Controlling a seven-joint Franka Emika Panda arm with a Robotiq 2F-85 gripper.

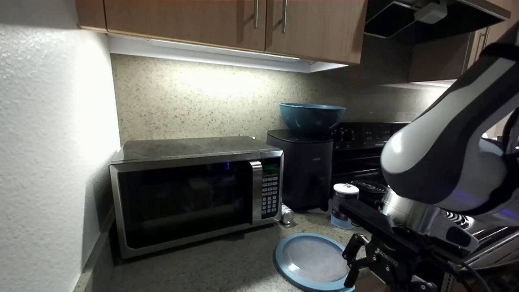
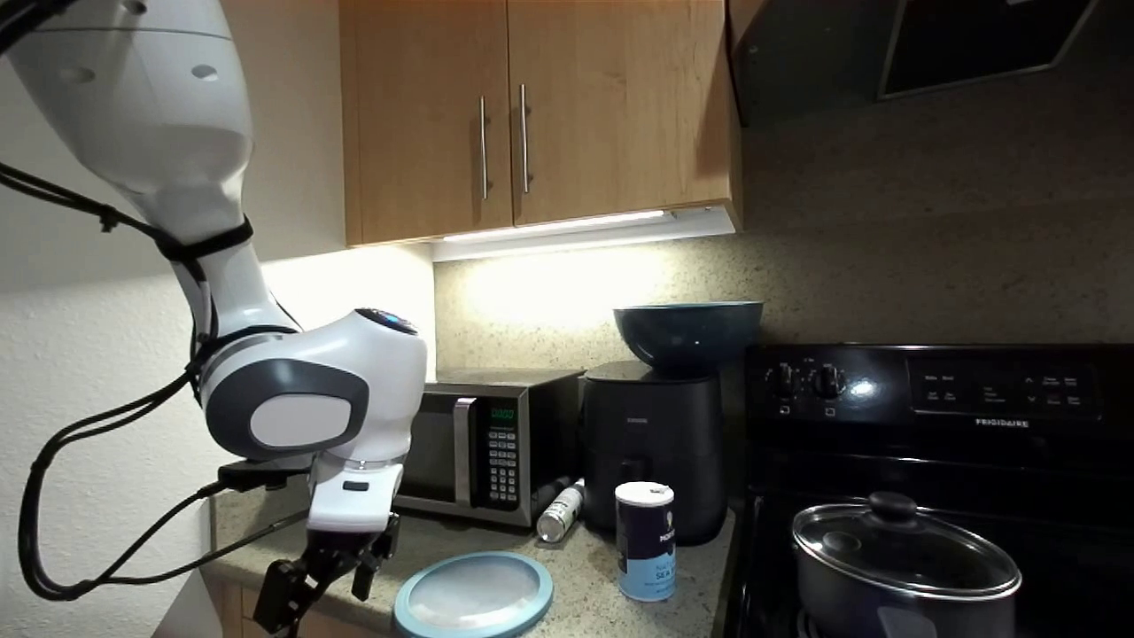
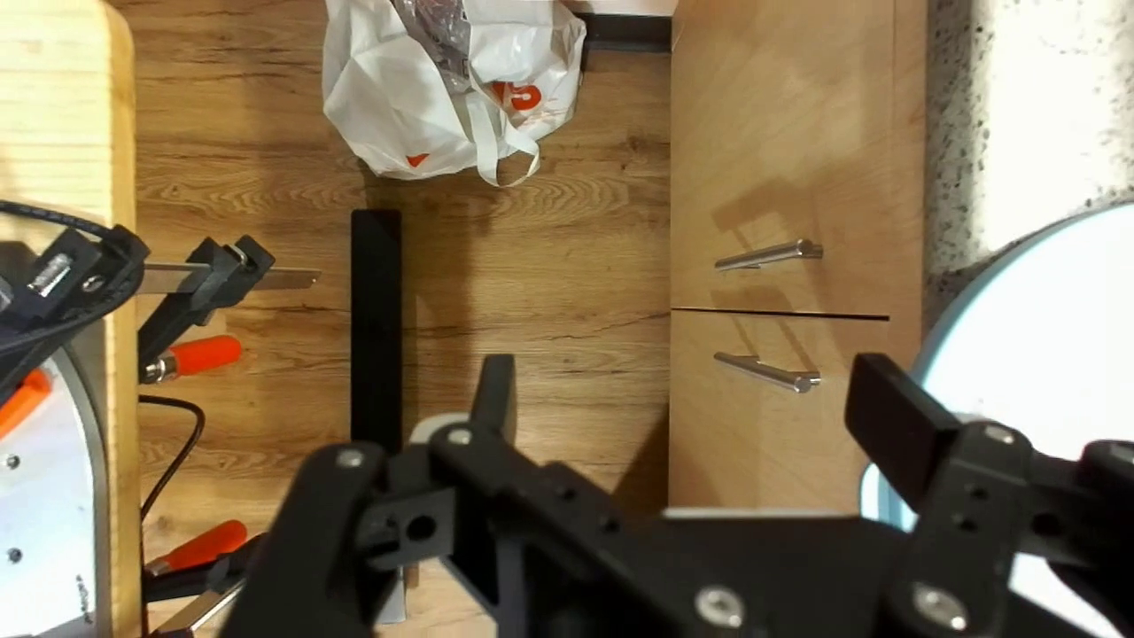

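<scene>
My gripper stands open in the wrist view, with only floor and cabinet front visible between its spread fingers. In exterior view 1 the gripper is at the right edge of a round blue-rimmed lid, partly overlapping it in that view. The lid lies flat on the counter in exterior view 2, and the gripper hangs to its left, by the counter's front edge. A blue bowl rests on top of a black air fryer.
A closed microwave fills the counter's left part. A salt canister and a spray can lying on its side stand behind the lid. On the stove sits a lidded pot. Cabinet handles face the gripper's side.
</scene>
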